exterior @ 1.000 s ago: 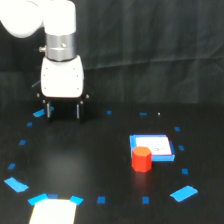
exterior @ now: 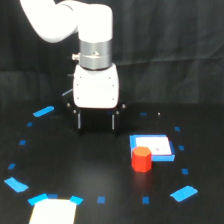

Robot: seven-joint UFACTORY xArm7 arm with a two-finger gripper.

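My gripper (exterior: 96, 123) hangs above the dark table, left of centre, with its two thin fingers (exterior: 79, 121) spread apart. It is open, and only dark background shows between them. A red block (exterior: 141, 161) with a six-sided outline lies to the right of the gripper and nearer the camera. Just behind the block is a white rectangle with a blue border (exterior: 165, 157), partly covered by it. Whether the block touches the rectangle or rests on its edge, I cannot tell.
A cream-coloured square object (exterior: 53, 212) is cut off by the lower left edge. Blue tape pieces (exterior: 184, 193) are scattered over the black surface. Between the gripper and the cream object the table is free of raised things. A dark curtain (exterior: 165, 60) closes the back.
The arm has shifted to the right, bringing the gripper closer to the red block. Its fingers remain apart. The block and the blue-bordered rectangle have stayed in place.
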